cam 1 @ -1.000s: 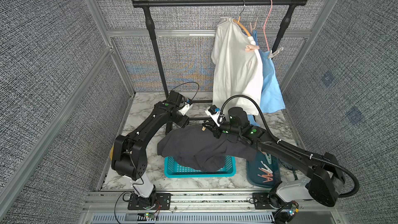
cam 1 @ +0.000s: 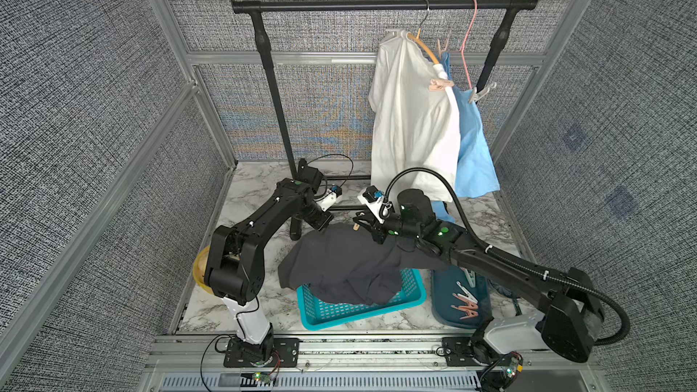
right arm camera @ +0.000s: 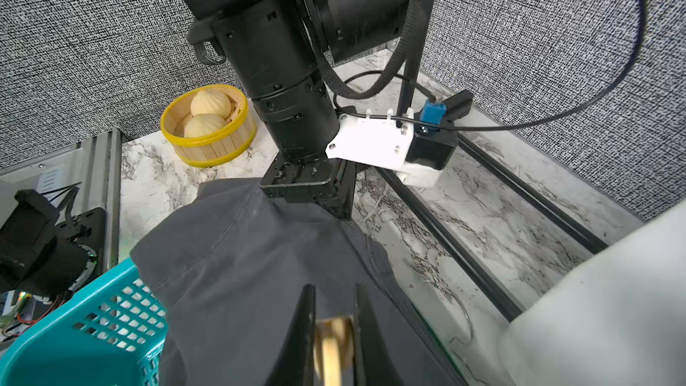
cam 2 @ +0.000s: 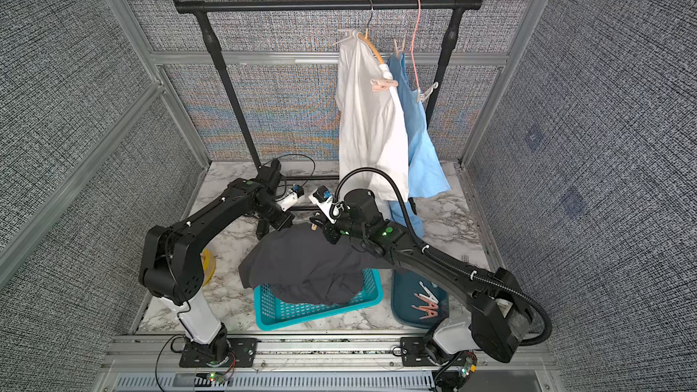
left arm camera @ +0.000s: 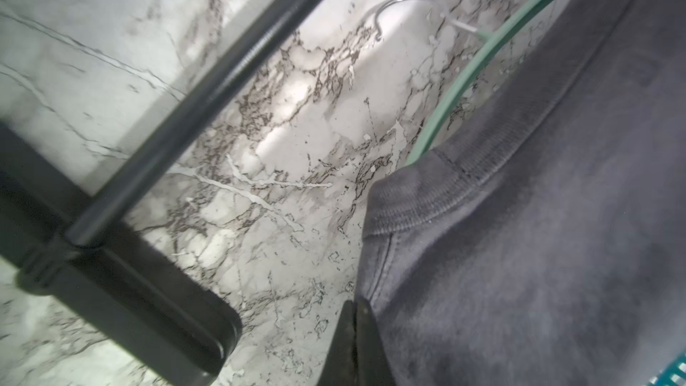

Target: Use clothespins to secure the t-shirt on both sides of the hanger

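Observation:
A dark grey T-shirt (cam 1: 341, 261) lies draped over the teal basket (cam 1: 312, 312). In the left wrist view a green hanger (left arm camera: 468, 75) with a metal hook (left arm camera: 400, 0) runs along its collar. My left gripper is shut at the shirt's edge beside the collar; whether fabric is between its tips is unclear. My right gripper is shut on a light wooden clothespin (right arm camera: 331, 350), above the shirt to the right of the left gripper.
A black rack (cam 1: 326, 5) carries white (cam 1: 414, 123) and blue (cam 1: 472, 152) garments. A tray (cam 2: 414, 319) of clothespins sits at the right, a bamboo steamer (right arm camera: 207, 150) at the left.
My left arm has moved slightly down and right. The basket's front has shifted toward the robot. My right gripper is nearly unchanged, still holding the clothespin.

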